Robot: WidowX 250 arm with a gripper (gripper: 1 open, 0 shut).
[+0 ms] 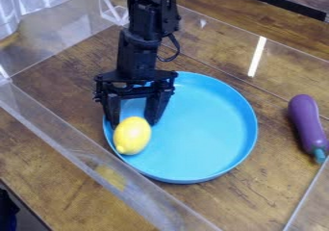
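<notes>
The black robot gripper (134,110) hangs over the left half of a round blue plate (206,139), its fingers reaching down just behind a yellow oval object (133,136) that lies on the plate's left part. The fingers are open, with the yellow object just in front of them.
A purple eggplant-like object (307,126) with a teal tip lies on the wooden table (64,71) at the right. Clear plastic walls border the area at left and front. The table behind the plate is mostly clear.
</notes>
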